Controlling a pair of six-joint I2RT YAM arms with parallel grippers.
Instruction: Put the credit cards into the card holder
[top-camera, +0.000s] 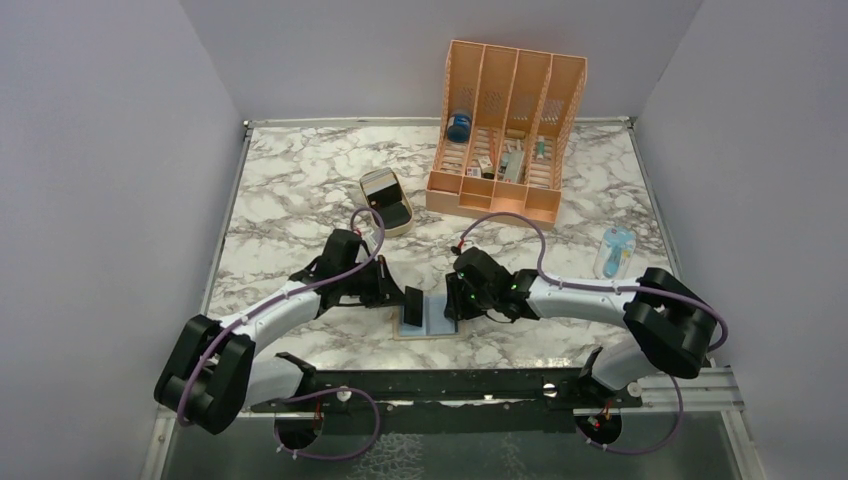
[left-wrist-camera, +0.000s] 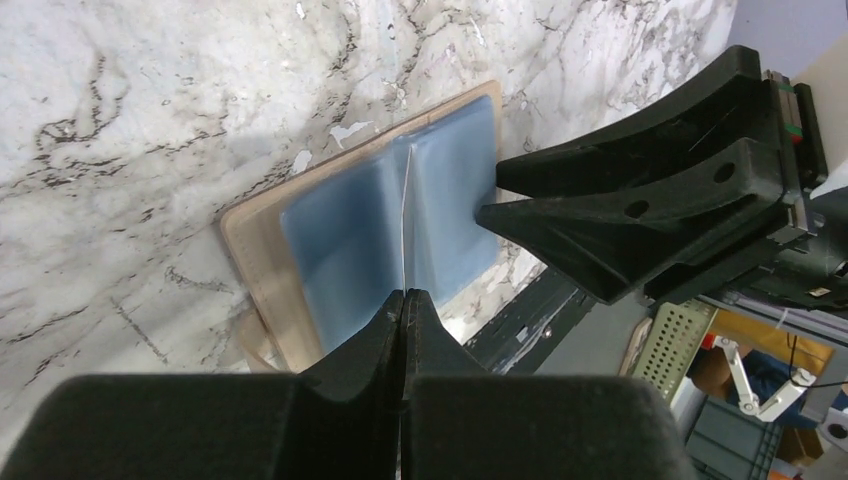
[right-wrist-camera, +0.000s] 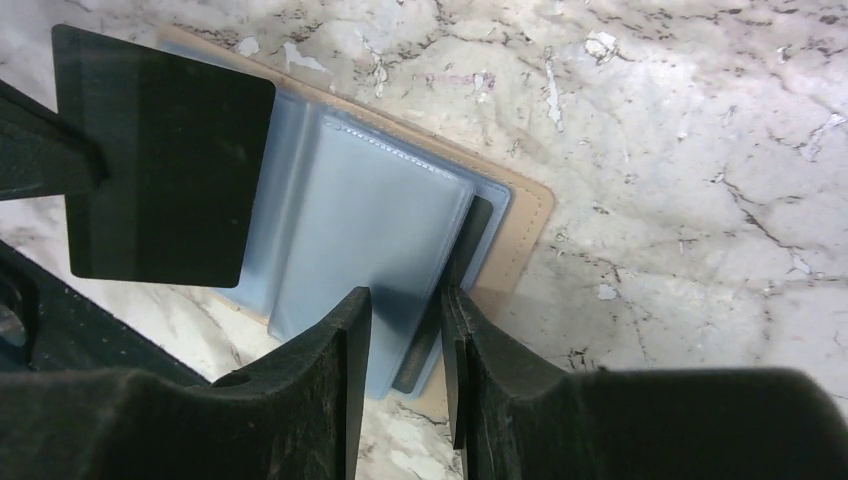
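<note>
An opened card holder with blue sleeves (left-wrist-camera: 345, 250) and tan backing lies at the front middle of the table. My left gripper is shut on a black card, seen edge-on in the left wrist view, held over the holder's left half. My right gripper is part open at the holder's right sleeve (right-wrist-camera: 340, 220), its fingertips at that sleeve's edge, where a dark card or strip (right-wrist-camera: 465, 240) shows under the blue plastic.
An open case (top-camera: 386, 200) stands behind the holder. A peach organizer (top-camera: 500, 205) with items sits at the back right. A blue-and-clear package (top-camera: 614, 255) lies at the right. The back left table is clear.
</note>
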